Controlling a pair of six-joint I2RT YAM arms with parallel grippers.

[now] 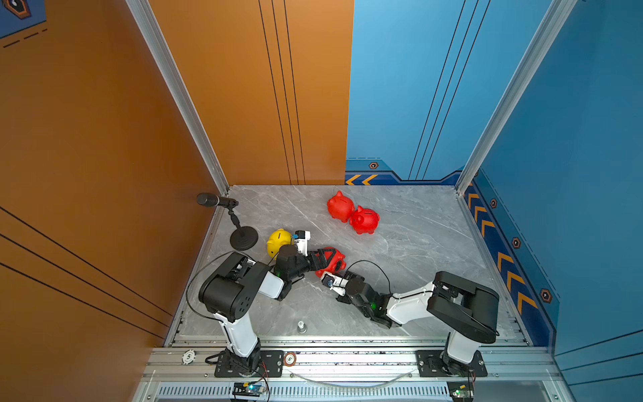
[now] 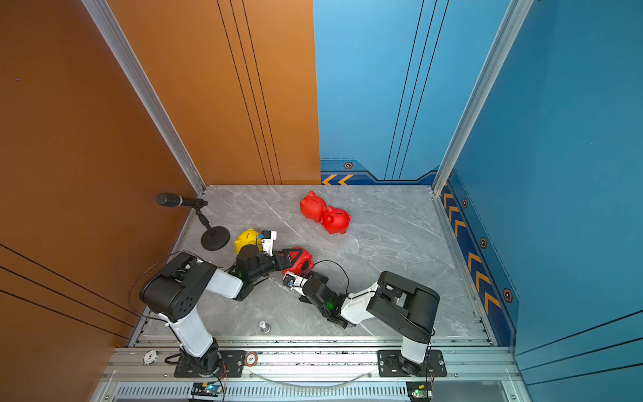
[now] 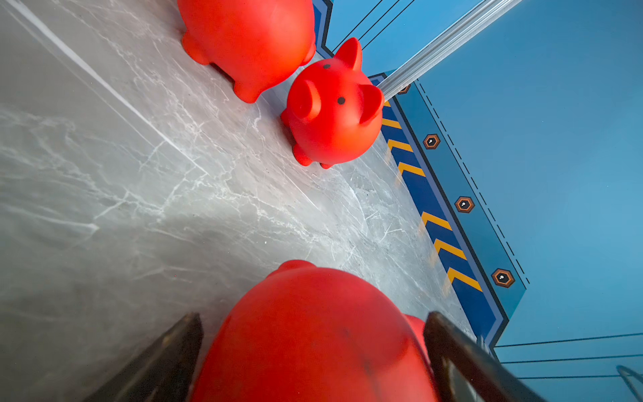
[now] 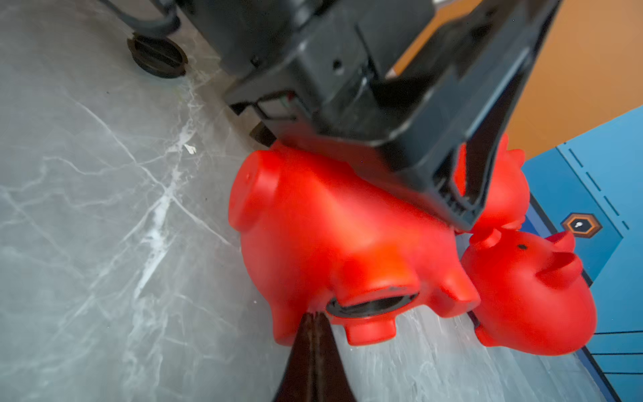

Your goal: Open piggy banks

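A red piggy bank lies tipped with its underside, holding a black plug, toward my right gripper, which is shut with nothing seen between its fingers, beside the belly near a foot. My left gripper stands open, its fingers either side of that pig's red body; whether they touch is unclear. Two upright red piggy banks stand behind. A yellow piggy bank is partly hidden behind the left arm.
A black microphone stand is at the left. A loose black disc lies on the grey table. A small metal object sits near the front edge. The right half of the table behind the right arm is clear.
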